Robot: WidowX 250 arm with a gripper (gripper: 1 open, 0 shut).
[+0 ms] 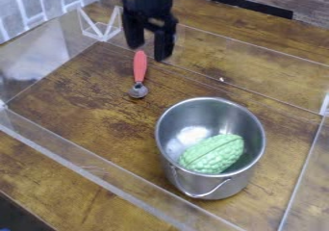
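My gripper (148, 42) hangs at the top of the view, blurred dark, its fingers apart and pointing down, just above a utensil with a red handle (140, 67) and a round metal head (138, 90) lying on the wooden surface. A steel pot (176, 124) with a wire handle stands at the lower right, holding a green, bumpy corn-like object (211, 154).
Clear plastic walls (303, 167) edge the wooden work area (77, 110) on several sides. The middle and left of the surface are free around the utensil.
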